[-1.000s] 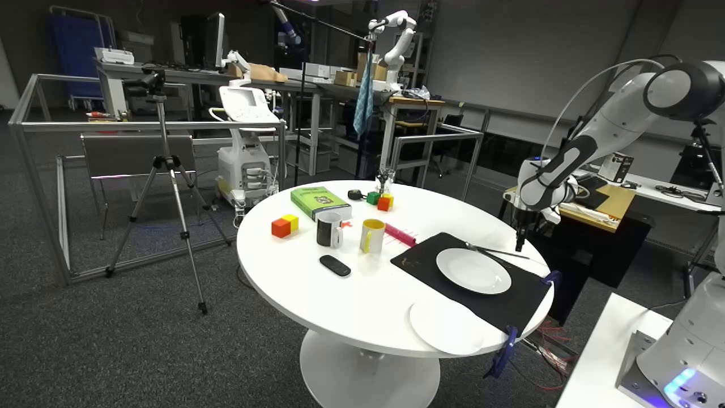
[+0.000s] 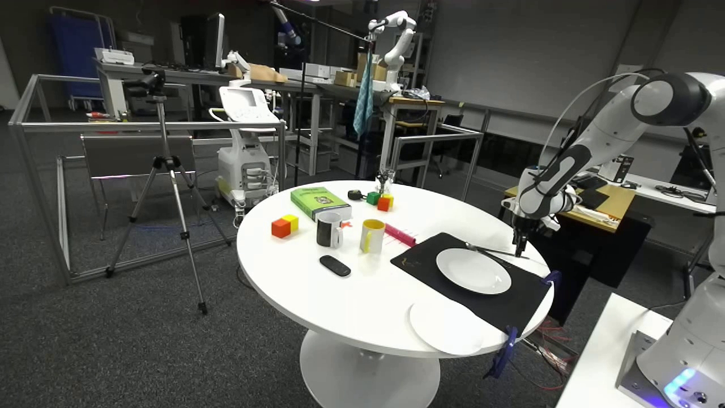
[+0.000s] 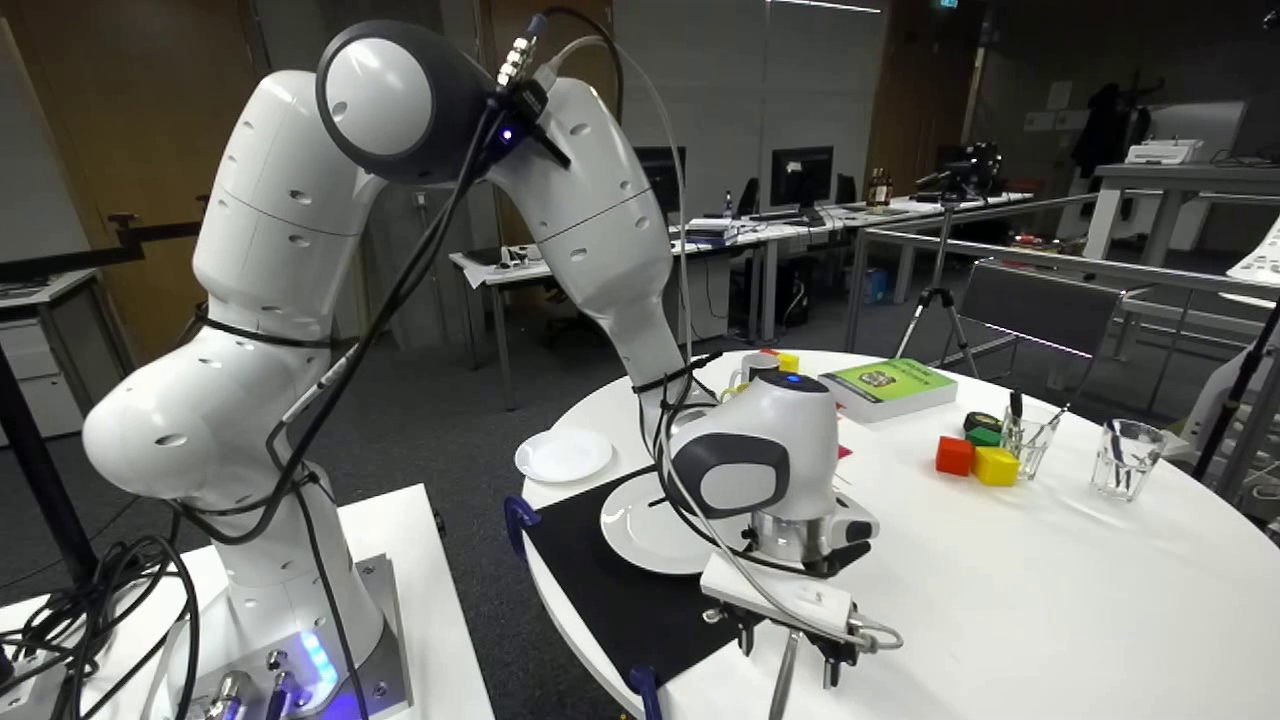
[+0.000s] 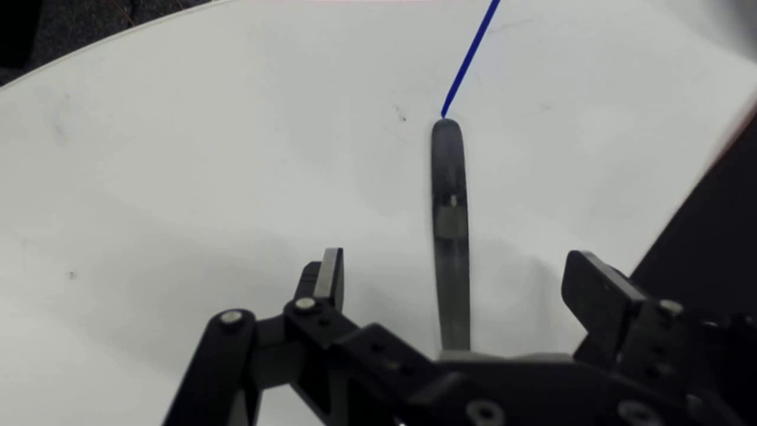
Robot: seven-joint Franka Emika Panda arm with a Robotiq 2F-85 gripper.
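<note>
A slim dark metal utensil handle (image 4: pixel 450 234) lies on the white table, running lengthwise between my fingers in the wrist view. My gripper is open, with a wide gap on each side of that handle. In exterior view 2 the gripper (image 3: pixel 788 656) points down over the utensil (image 3: pixel 785 680), whose far part is cut off by the frame's lower edge. From exterior view 1, the gripper (image 2: pixel 520 249) is low at the table's right edge, by the end of the cutlery (image 2: pixel 499 252). The utensil's other end is hidden in the wrist view.
A white plate (image 2: pixel 473 271) sits on a black mat (image 2: pixel 425 254) beside the gripper, clamped by blue clamps (image 2: pixel 501 355). A second white plate (image 2: pixel 445 326) is nearer. Mugs (image 2: pixel 371 237), blocks (image 2: pixel 280 228) and a green book (image 2: pixel 319 202) stand farther off.
The arm has come down, and my gripper is lower, closer to the tabletop and the cutlery. Objects on the table have not moved.
</note>
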